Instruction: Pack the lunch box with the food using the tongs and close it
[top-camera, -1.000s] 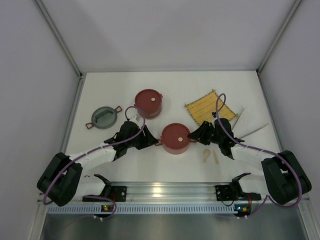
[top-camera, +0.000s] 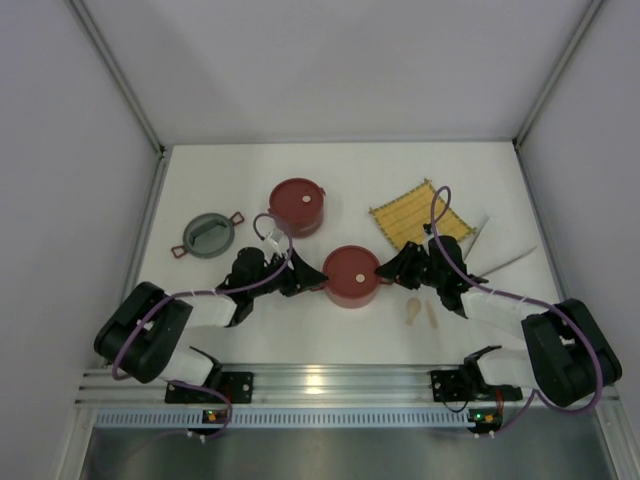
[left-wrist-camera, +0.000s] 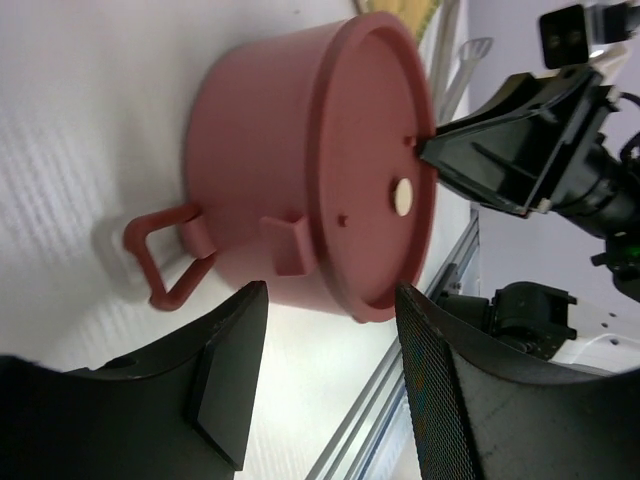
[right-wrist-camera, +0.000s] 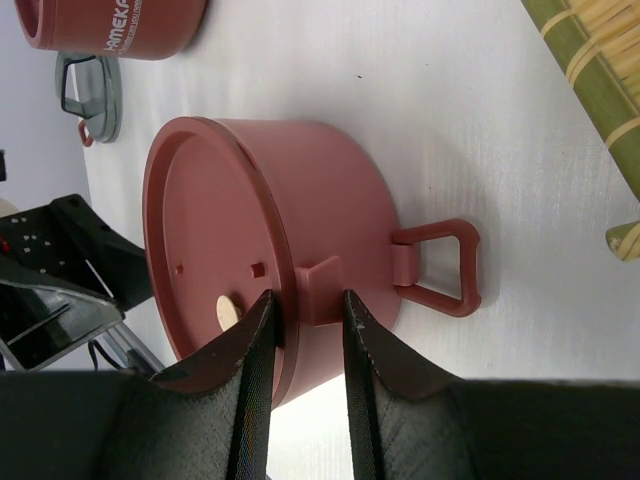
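A round red lunch box (top-camera: 350, 287) with a red lid (top-camera: 352, 269) stands between my two grippers on the white table. A loop handle (left-wrist-camera: 165, 255) sticks out on its left side, and another handle (right-wrist-camera: 455, 268) on its right. My left gripper is open at the box's left edge, its fingers apart below the lid's side tab (left-wrist-camera: 288, 246). On the opposite side, my right gripper is partly open, with its fingertips around the lid's right tab (right-wrist-camera: 320, 290). Whether they touch it cannot be told.
Behind stands a second red round container (top-camera: 298, 205). At the left lies a grey round piece with red handles (top-camera: 208, 235). A bamboo mat (top-camera: 420, 213) is at the back right, with a fork and a thin stick (top-camera: 508, 262) beside it. A small spoon (top-camera: 413, 310) lies near the right gripper.
My left gripper has shifted slightly to the right, closer to the box, while its forearm swung along. The right arm and the box look unmoved.
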